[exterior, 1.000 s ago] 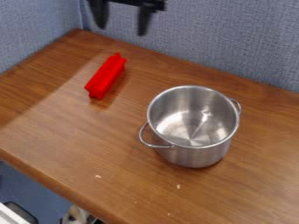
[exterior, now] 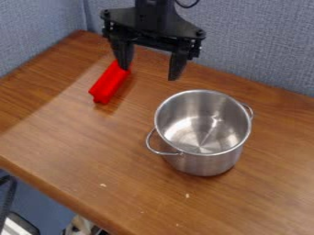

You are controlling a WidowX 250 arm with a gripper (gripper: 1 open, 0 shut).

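Note:
My black gripper (exterior: 149,58) is at the top centre, open, its two fingers apart above the back of the table. The left finger hangs over the upper end of a red elongated object (exterior: 108,85), partly covering it. A steel pot (exterior: 201,138) with two loop handles stands right of centre; it looks empty.
The wooden table (exterior: 98,165) is clear on the left and in the front. A blue-grey wall (exterior: 263,46) rises behind it. The table's front edge runs along the lower left, with some equipment below it.
My gripper has come down and forward from the top edge of the view towards the red object and the middle. The red object and the pot have not visibly moved.

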